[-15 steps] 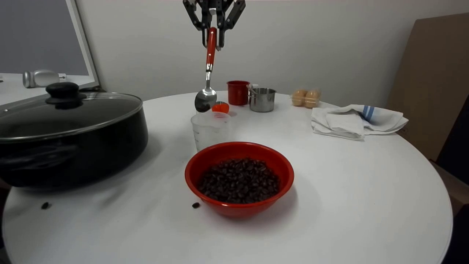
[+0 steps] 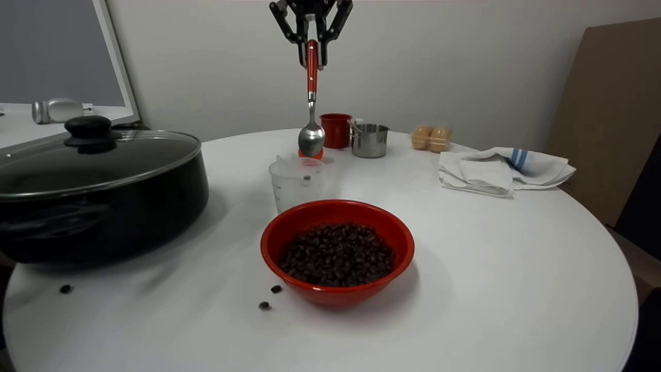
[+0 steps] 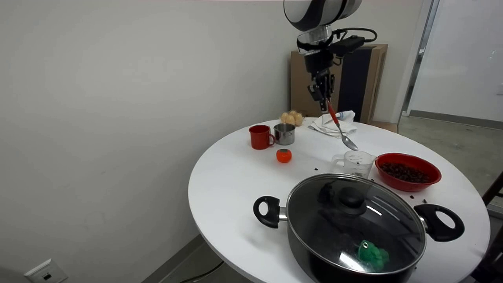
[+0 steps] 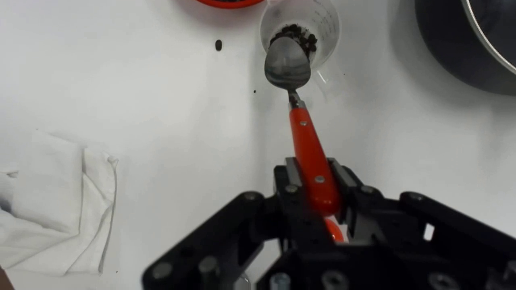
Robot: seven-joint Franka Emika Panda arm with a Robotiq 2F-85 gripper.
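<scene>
My gripper is shut on the red handle of a metal spoon (image 4: 287,63), which points downward in exterior view 1. The spoon's bowl looks empty and hangs just above and behind the rim of a clear measuring cup (image 2: 294,186). Dark beans (image 4: 295,36) lie in the bottom of that cup in the wrist view. In front of the cup, a red bowl (image 2: 337,294) holds many dark beans (image 2: 341,254). A few loose beans (image 2: 265,306) are scattered on the white table.
A large lidded black pot (image 3: 353,221) stands close to the cup. Behind are a red mug (image 3: 260,136), a steel cup (image 3: 285,134), an orange-red fruit (image 3: 283,155) and packed eggs (image 2: 431,137). A white towel (image 2: 489,170) lies right; the table's right front is clear.
The gripper and spoon have moved right in exterior view 1. Dark matter in the spoon's bowl is gone, a dark bean shows at the cup, and another loose bean lies beside the red bowl.
</scene>
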